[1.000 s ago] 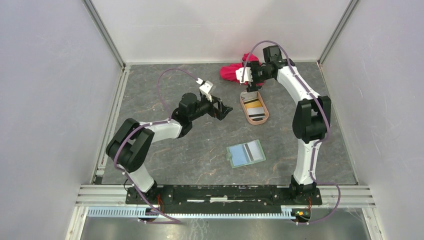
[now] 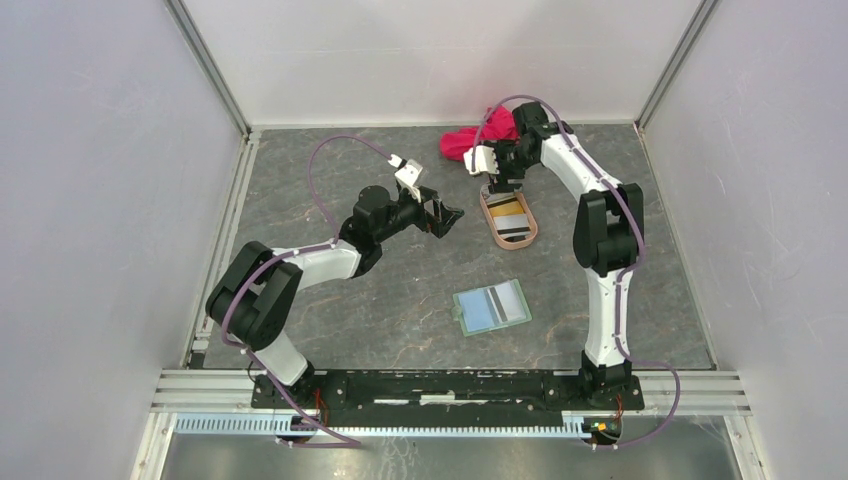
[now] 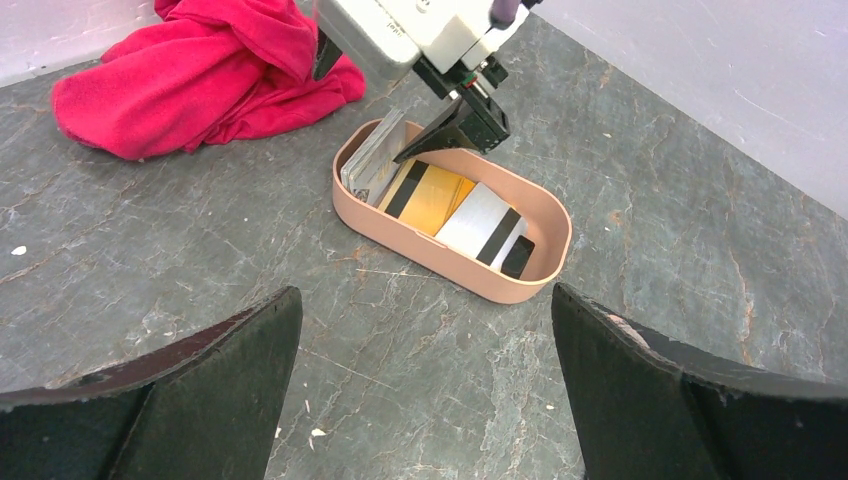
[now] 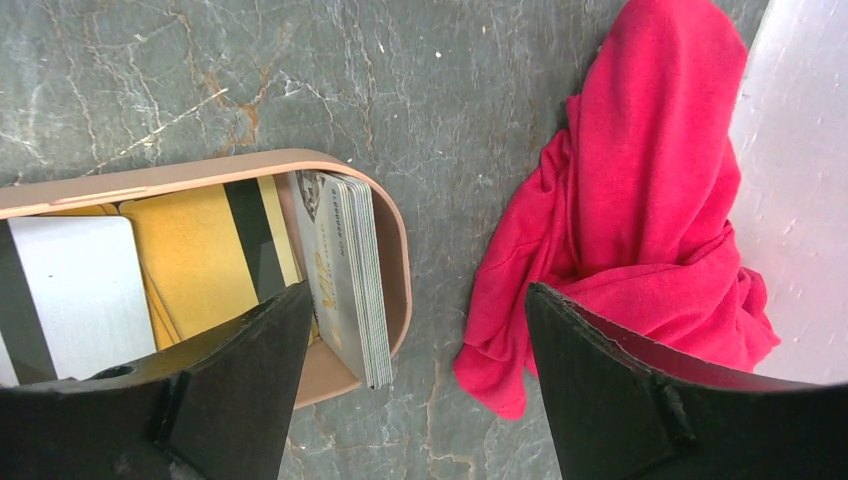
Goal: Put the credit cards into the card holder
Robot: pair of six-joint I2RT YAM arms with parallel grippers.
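Note:
A peach oval container (image 2: 533,222) holds yellow and white cards (image 3: 479,222) lying flat, plus a stack of cards (image 4: 350,275) on edge at one end. My right gripper is open just over that end, one finger beside the stack, nothing gripped. My left gripper stands open to the left of the container, empty. A flat green-edged holder (image 2: 491,308) with blue and white panels lies at the front of the table.
A red cloth (image 3: 200,90) is bunched behind the container against the back wall. The table's left and right are clear; walls bound the sides.
My right gripper has moved down and slightly toward the front left, over the end of the container with the upright stack. The left arm shifted slightly.

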